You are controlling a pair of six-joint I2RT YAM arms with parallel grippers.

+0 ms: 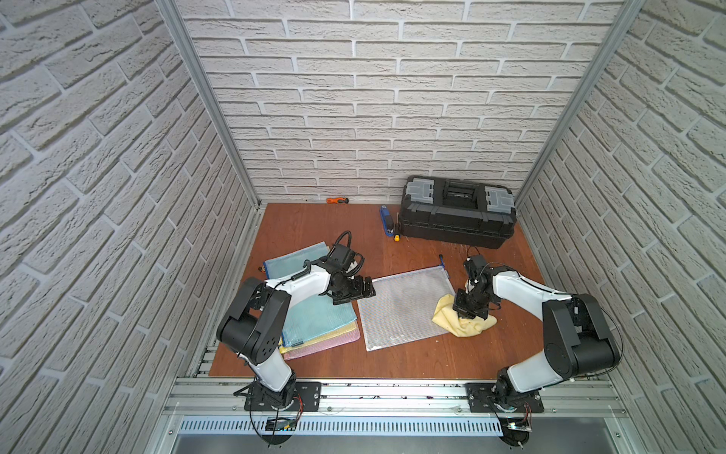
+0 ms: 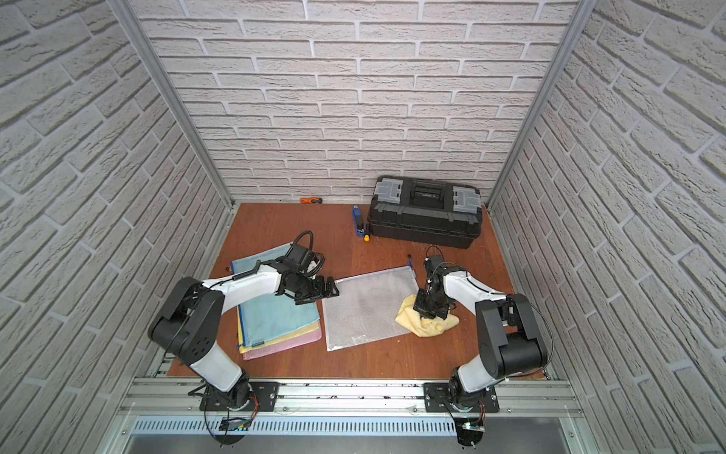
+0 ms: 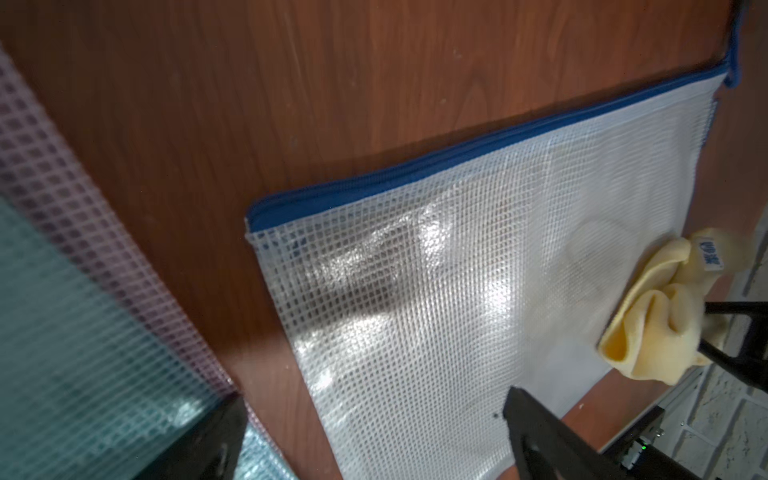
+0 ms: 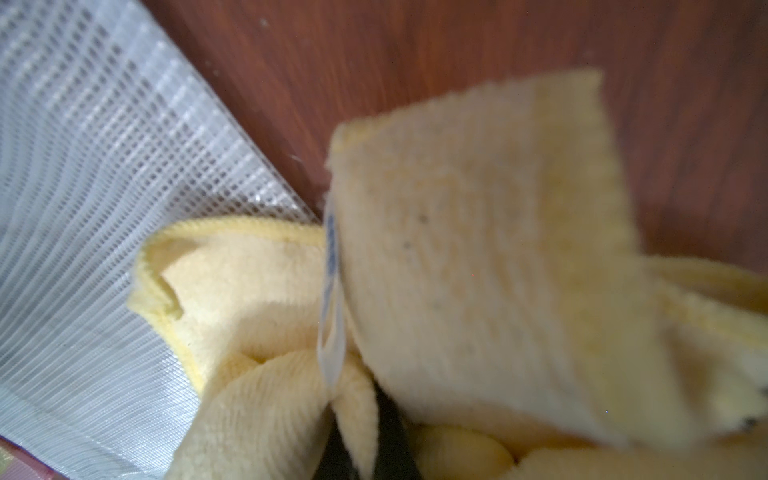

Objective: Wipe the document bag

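A clear mesh document bag with a blue zipper along its far edge lies flat on the table between the arms. Over its left edge hovers my left gripper, open and empty, its two fingers well apart. A crumpled yellow cloth is pinched in my right gripper, whose fingers are shut on its bunched middle. That cloth hangs across the right edge of the bag, partly over bare wood. Folds of cloth hide much of the right fingers.
Blue-green, yellow and pink mesh bags lie stacked to the left, under the left arm. Toward the back stand a black toolbox, a blue tool and an orange-handled tool. Bare wood shows in front of the bag.
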